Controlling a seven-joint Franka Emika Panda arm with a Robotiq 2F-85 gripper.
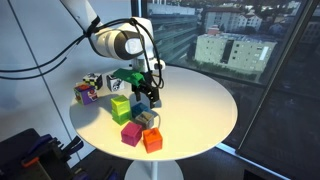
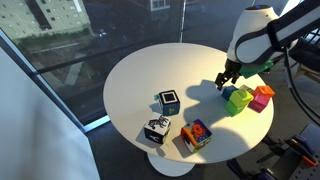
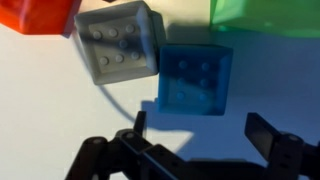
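Note:
My gripper is open, its two fingers apart with nothing between them. In the wrist view a blue cube with small round dots lies just ahead of the gap. A grey dotted cube stands close to its left. Seen from outside, my gripper points down over the white round table, just above and behind the blue cube. Green blocks, light and darker green, stand left of the blue one, and part of a green block shows at the top of the wrist view.
A pink-red cube and an orange cube sit near the table's front edge. Black-and-white cubes and a multicoloured cube stand apart on the other side. The table's right half is clear in exterior view 1.

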